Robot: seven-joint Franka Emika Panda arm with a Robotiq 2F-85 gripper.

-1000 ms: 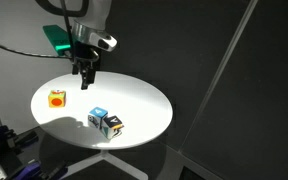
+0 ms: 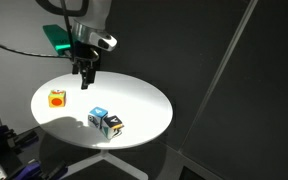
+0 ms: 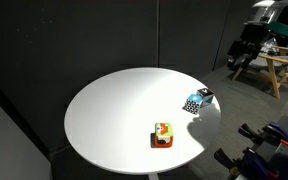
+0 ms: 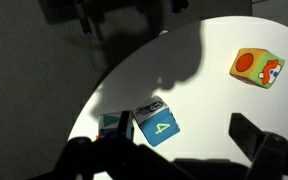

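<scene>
Three picture blocks rest on the white round table [image 2: 154, 105]. A yellow and red block [image 2: 57, 99] sits alone on the left in the first exterior view; the wrist view shows its orange-red dot and a face printed on it. Towards the front, a blue block [image 2: 98, 114] stands close beside a darker block [image 2: 112, 126]. From the wrist, the blue block [image 4: 157, 122] shows a "4". My gripper [image 2: 86, 81] hangs above the table. Its dark fingers [image 4: 256, 140] are spread wide in the wrist view, with nothing between them.
Much of the tabletop [image 3: 114, 100] is bare, especially its far side in the second exterior view. A wooden chair [image 3: 271, 72] stands on the floor beyond the table. Dark equipment and cables [image 3: 249, 160] lie near the table's edge.
</scene>
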